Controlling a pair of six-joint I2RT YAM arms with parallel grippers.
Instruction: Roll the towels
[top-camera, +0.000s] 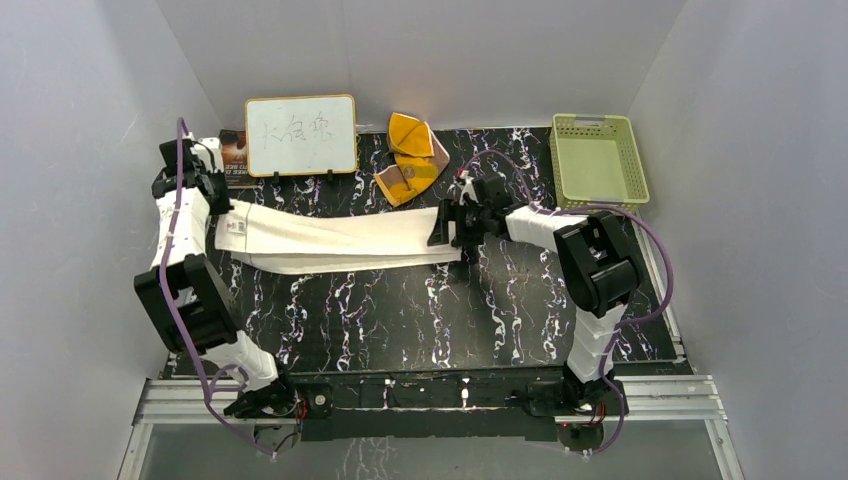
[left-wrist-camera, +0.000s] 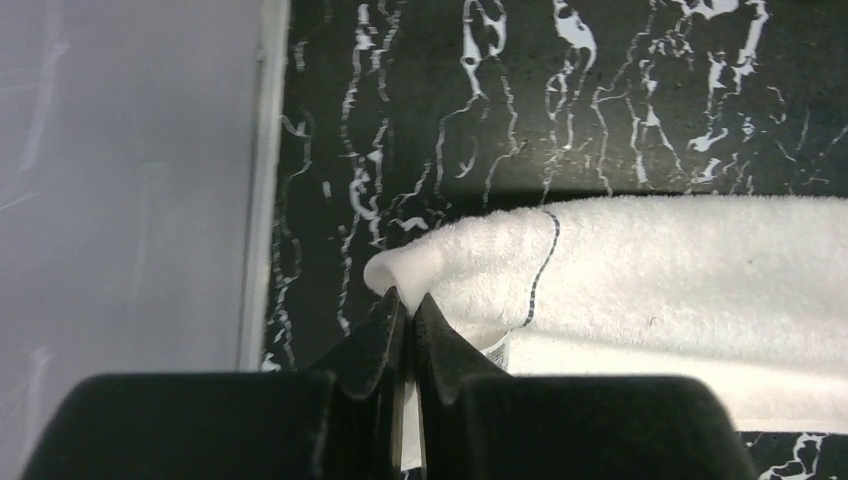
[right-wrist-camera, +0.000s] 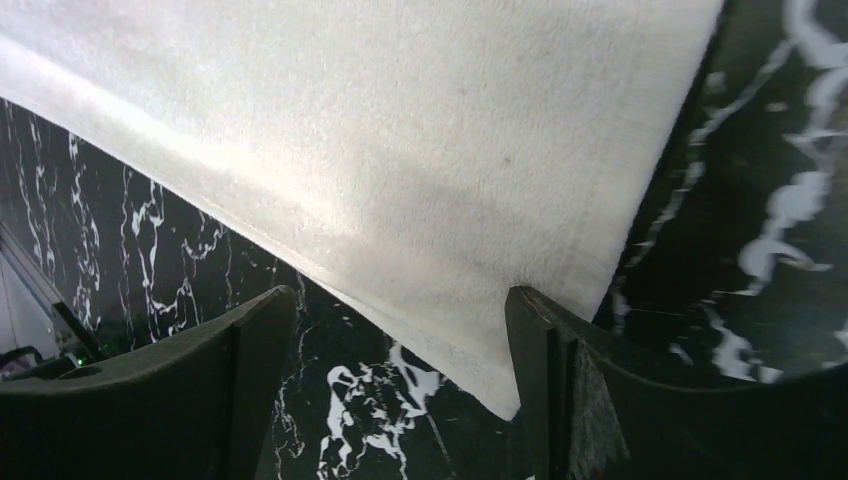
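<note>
A long cream towel (top-camera: 340, 236) lies stretched across the table, its lower layer showing along the near edge. At its left end my left gripper (top-camera: 222, 208) is shut on a corner; in the left wrist view the fingertips (left-wrist-camera: 428, 312) pinch the towel's cloth (left-wrist-camera: 650, 270), with a dark stitched line close by. Over the towel's right end stands my right gripper (top-camera: 450, 225). Its fingers (right-wrist-camera: 545, 330) are apart in the right wrist view, the towel's corner (right-wrist-camera: 480, 370) lying between and beneath them. Whether a finger touches the cloth I cannot tell.
A folded yellow and brown towel (top-camera: 408, 165) lies at the back. Left of it stands a whiteboard (top-camera: 300, 135), with a dark book (top-camera: 234, 155) behind my left gripper. A green basket (top-camera: 600, 165) occupies the back right. The table's front is clear.
</note>
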